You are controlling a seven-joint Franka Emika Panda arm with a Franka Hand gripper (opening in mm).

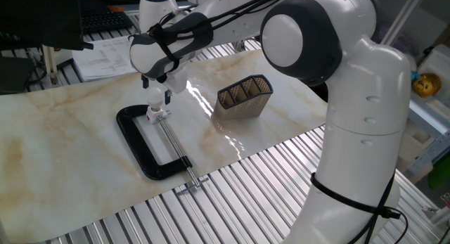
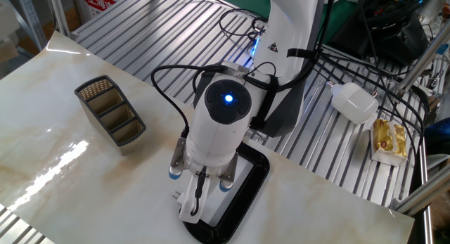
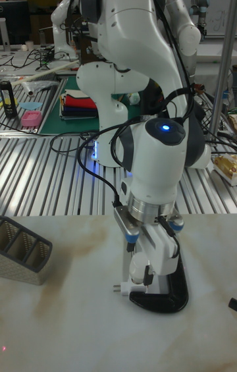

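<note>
A white bulb stands upright on a small white socket beside the black C-clamp lying flat on the marbled sheet. My gripper points down over the bulb, its dark fingers wide apart to either side. In exterior view 2 the hand hides the gripper's fingers and the bulb. The socket's plug prongs stick out to the left in exterior view 3, where the bulb is partly covered. Whether a finger touches the glass is hard to see.
A tan perforated holder with open compartments stands on the sheet, apart from the clamp. Another white bulb and a gold-and-white box rest on the slatted table. Much of the marbled sheet is bare.
</note>
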